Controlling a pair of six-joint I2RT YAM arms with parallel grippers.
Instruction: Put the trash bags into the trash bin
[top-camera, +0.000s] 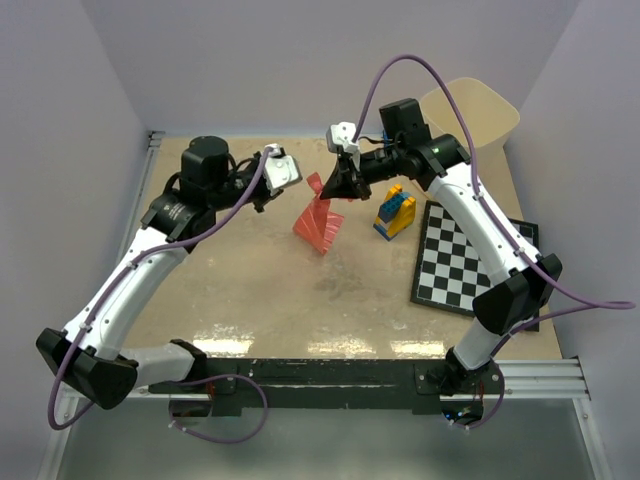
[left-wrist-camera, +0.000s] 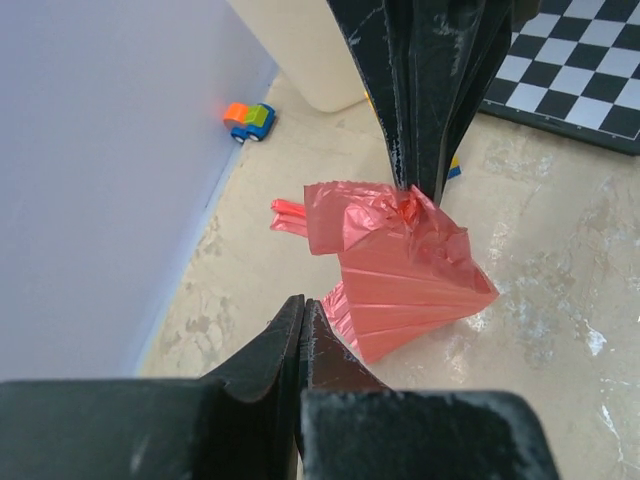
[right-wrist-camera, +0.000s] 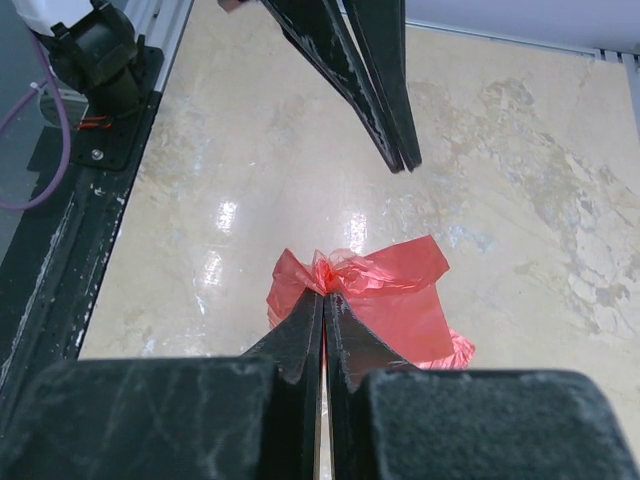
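A pink plastic trash bag (top-camera: 318, 223) hangs from my right gripper, which is shut on its gathered top above the table's middle; the left wrist view shows it pinched there. My left gripper stands to the left of the bag, shut, with nothing showing between its fingers. Further pink plastic (left-wrist-camera: 290, 218) shows behind the held bag in the left wrist view. The cream bin (top-camera: 470, 105) stands at the back right, partly behind the right arm.
A yellow and blue toy (top-camera: 395, 212) lies right of the bag, and a small toy car (left-wrist-camera: 250, 121) is near the back wall. A checkered board (top-camera: 450, 260) covers the right of the table. The left and front table are clear.
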